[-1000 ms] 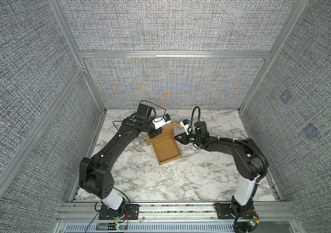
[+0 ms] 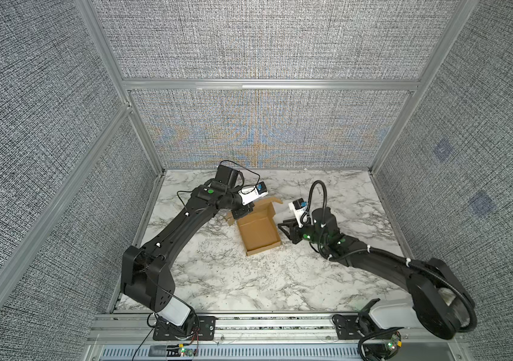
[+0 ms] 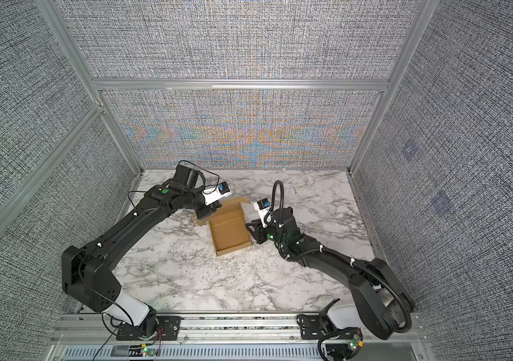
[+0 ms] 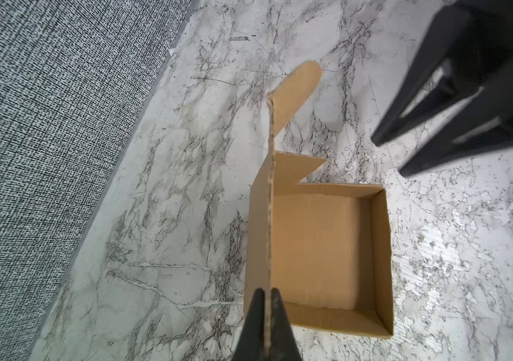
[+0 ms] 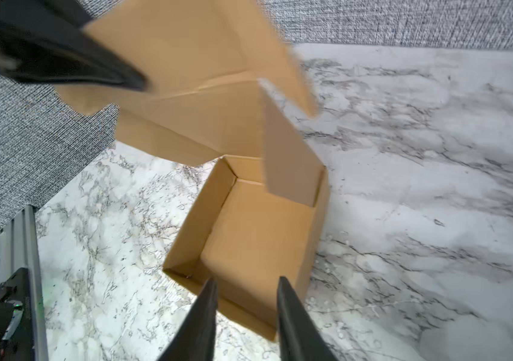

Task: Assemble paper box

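The open cardboard box (image 2: 258,234) lies mid-table, its lid (image 4: 259,240) and flaps standing up at the back. In the left wrist view my left gripper is shut on the lid's edge, the thin cardboard running between its fingertips. My right gripper is open, with nothing gripped, just right of the box; in the right wrist view the box tray shows beyond its fingertips, and the raised lid hangs at the upper left.
The marble table (image 3: 292,282) is clear around the box. Textured walls stand on three sides, and a metal rail runs along the front edge by both arm bases.
My right arm has swung forward and right, its gripper now lower in view beside the box's right side. The left gripper and lid dipped slightly.
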